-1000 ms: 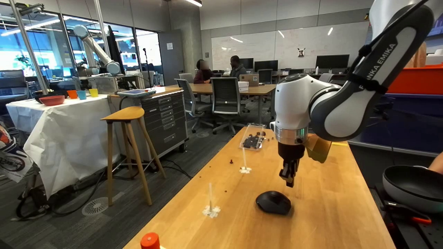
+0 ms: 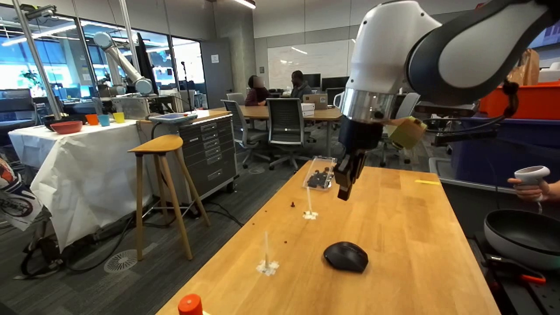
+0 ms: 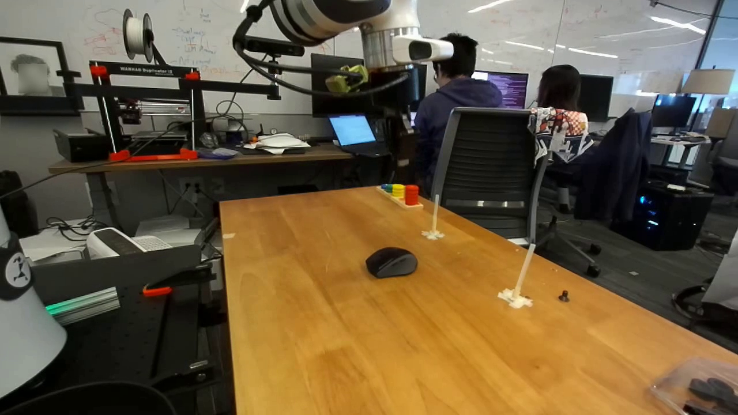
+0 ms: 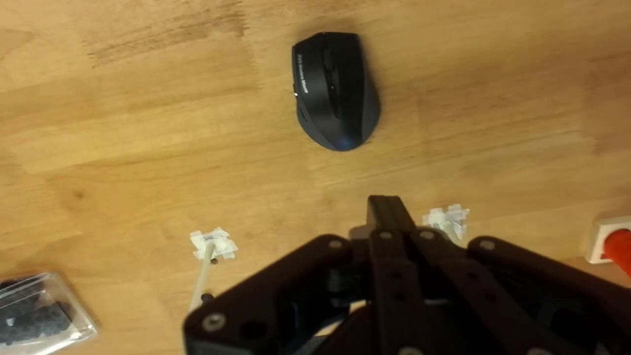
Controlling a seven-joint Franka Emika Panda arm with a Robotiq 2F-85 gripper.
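Note:
A black computer mouse (image 2: 346,257) lies on the wooden table, and it appears whole in exterior view 2 (image 3: 391,263). From the wrist, the same mouse (image 4: 337,91) shows beyond the fingertips, apart from them. My gripper (image 2: 344,193) hangs well above the table; its fingers are shut with nothing showing between them. In the wrist view the closed gripper covers part of the lower right. Against the dark background of exterior view 2 its fingers are hard to make out.
Two thin upright sticks, a nearer one (image 2: 266,249) and a farther one (image 2: 309,202), are taped along one table edge. A clear box of dark pieces (image 2: 320,174) stands at the far end. Coloured rings (image 3: 411,195) sit on a small base. Much tabletop is bare.
In exterior view 1 my arm has risen and the gripper has moved up and slightly left, farther from the mouse. The mouse has stayed in place.

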